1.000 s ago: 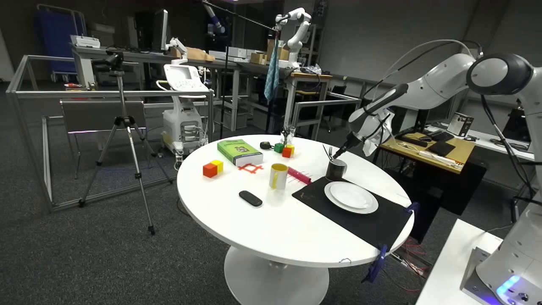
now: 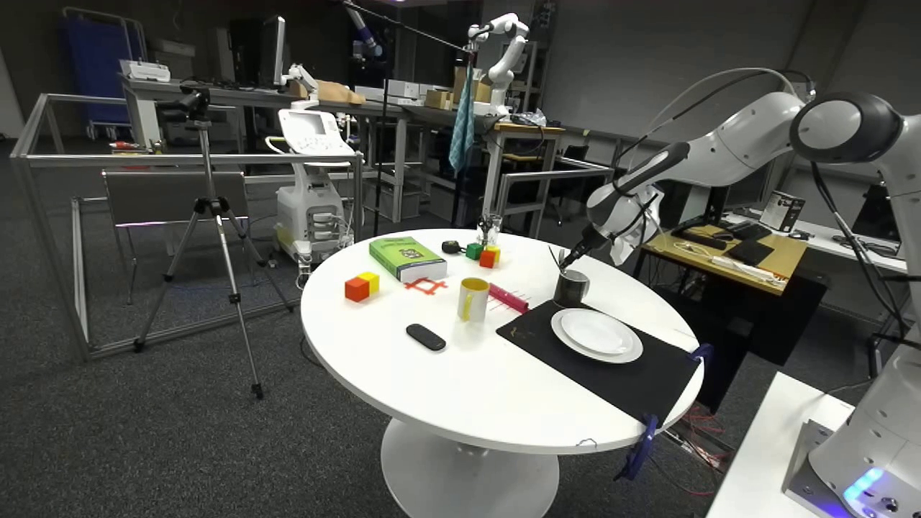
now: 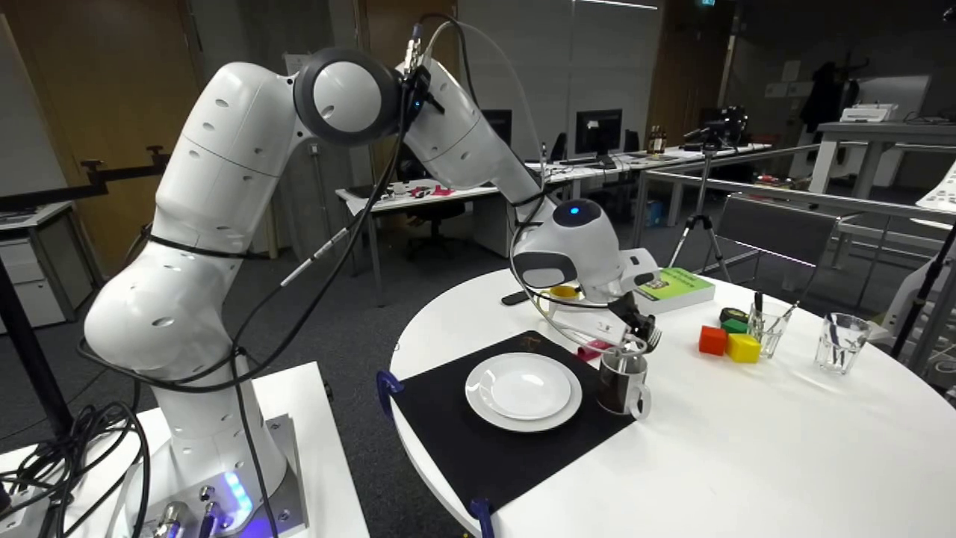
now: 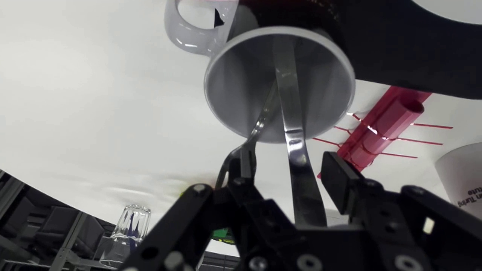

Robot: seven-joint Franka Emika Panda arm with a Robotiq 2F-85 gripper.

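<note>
A mug, dark outside and grey inside (image 4: pixel 244 90), holds two pieces of metal cutlery leaning out over its rim. One is a flat, wide utensil (image 4: pixel 296 149); it rises between the two fingers of my gripper, with gaps at both sides. The other, a thinner curved utensil (image 4: pixel 261 124), passes behind the left finger. Fork tines (image 3: pixel 655 338) show beside the gripper in exterior view 2. The fingers stand apart above the mug (image 2: pixel 570 291), which is upright at the mat's far corner. The upper ends of the cutlery are partly hidden by the gripper.
White plates (image 2: pixel 597 334) lie on a black mat (image 2: pixel 622 380). Close by are a red-pink holder (image 2: pixel 509 298) and a yellow-and-white mug (image 2: pixel 473 302). Coloured cubes (image 3: pixel 713 340) and glasses (image 3: pixel 840 344) stand farther off. Bare table surrounds the mug's handle side.
The arm's wrist and gripper have shifted slightly to the left in exterior view 1, nearer the cutlery. The mug and the other table objects are unmoved.
</note>
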